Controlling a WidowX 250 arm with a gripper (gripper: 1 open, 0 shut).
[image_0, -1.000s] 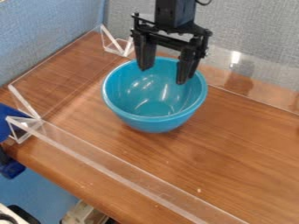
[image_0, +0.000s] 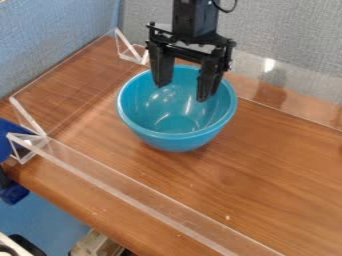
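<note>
My black gripper (image_0: 183, 79) hangs over a turquoise bowl (image_0: 175, 129) on the wooden table, its two fingers wide apart and reaching down to the upper part of the bowl. It is open, and I see nothing between the fingers. The bowl looks empty.
The wooden tabletop (image_0: 267, 200) is clear to the right and front. Clear low panels with clear brackets (image_0: 30, 135) line its edges. A textured wall stands behind and at the left. Blue objects (image_0: 11, 188) sit off the table's left edge.
My gripper has lowered very slightly and shifted a little to the left over the last second. The bowl has stayed in place.
</note>
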